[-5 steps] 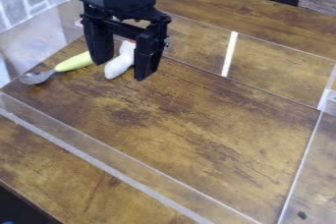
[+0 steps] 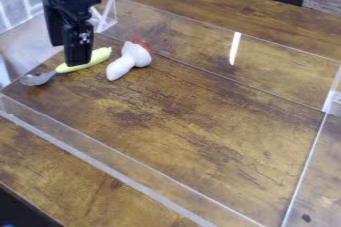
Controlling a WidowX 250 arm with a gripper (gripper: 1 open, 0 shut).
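Note:
My black gripper (image 2: 78, 42) is at the upper left, pointing down just above a yellow-green elongated object (image 2: 83, 62). A silver spoon (image 2: 38, 77) lies to the lower left of that object. A white plush-like object with a red part (image 2: 126, 60) lies to the right. The gripper's fingers look apart, with nothing clearly held between them.
A wooden surface (image 2: 186, 131) is enclosed by low clear walls (image 2: 313, 161) on the sides and front. The middle and right of the surface are clear. A dark slot sits at the back right.
The gripper has moved left and back, from over the middle-left of the surface to above the yellow-green object, uncovering the white object.

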